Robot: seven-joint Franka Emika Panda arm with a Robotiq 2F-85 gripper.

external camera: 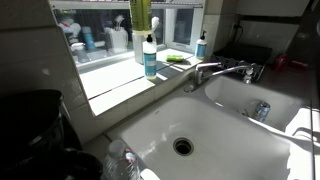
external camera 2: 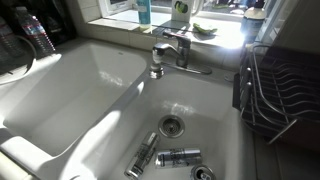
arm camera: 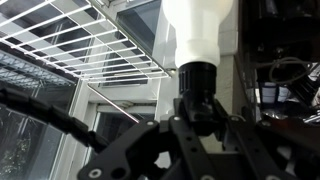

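In the wrist view, my gripper is shut on the black neck of a white, pale-bodied thing [arm camera: 197, 30], perhaps a bottle. That white body runs out of the top of the frame. Neither exterior view clearly shows the gripper. At the top edge of exterior view 1, a yellow-green object [external camera: 141, 14] is partly cut off, in front of the window; I cannot tell whether it is the held thing.
A teal-labelled pump bottle [external camera: 150, 58] and another bottle [external camera: 201, 45] stand on the sill near green items [external camera: 176, 58]. Cans [external camera 2: 180, 157] lie in one basin; the other basin [external camera 2: 75, 85] looks empty. Around the held thing are a white wire rack [arm camera: 90, 40] and a window.
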